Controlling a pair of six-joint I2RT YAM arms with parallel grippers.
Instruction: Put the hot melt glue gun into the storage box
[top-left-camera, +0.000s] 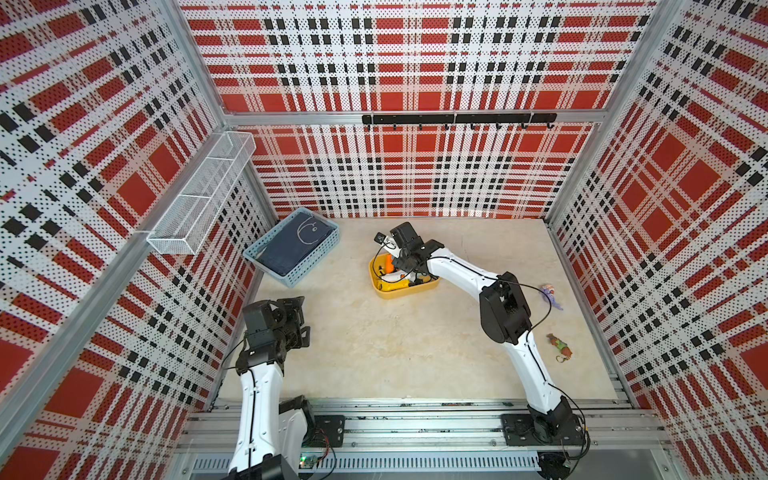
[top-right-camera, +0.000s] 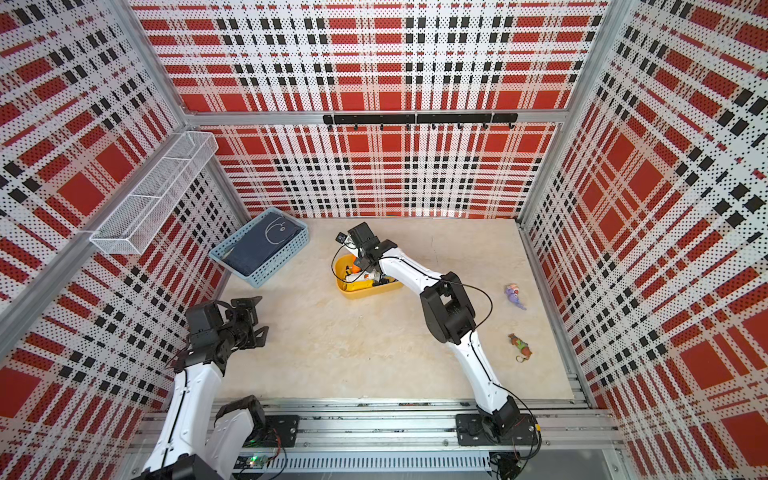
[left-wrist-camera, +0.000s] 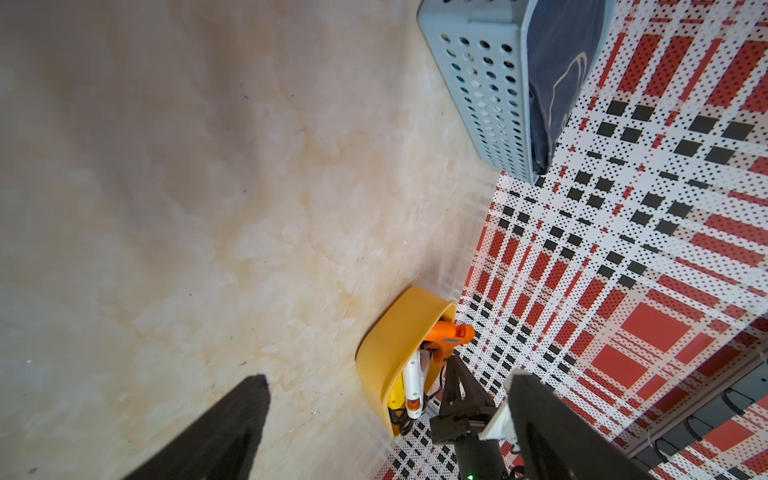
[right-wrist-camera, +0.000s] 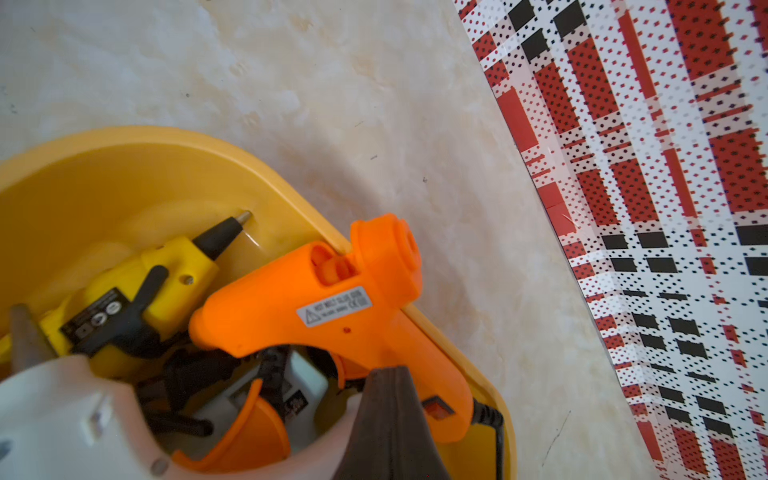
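An orange hot melt glue gun (right-wrist-camera: 296, 304) rests along the far rim of a yellow box (right-wrist-camera: 192, 136), its rear end poking over the edge. My right gripper is shut with its fingertips together and nothing between them; the gun's handle lies outside, just to the right of the fingers. From the top left view, the right arm's hand partly hides the orange gun (top-left-camera: 389, 263). Over the left part of the table my left gripper (top-left-camera: 305, 321) stands open and empty.
A yellow tool (right-wrist-camera: 120, 300) and a white-handled tool (right-wrist-camera: 56, 416) share the yellow box with cables. A blue basket (top-left-camera: 297, 273) holding dark cloth stands at the back left. Two small toys (top-left-camera: 560, 345) lie at the right. The table's middle is clear.
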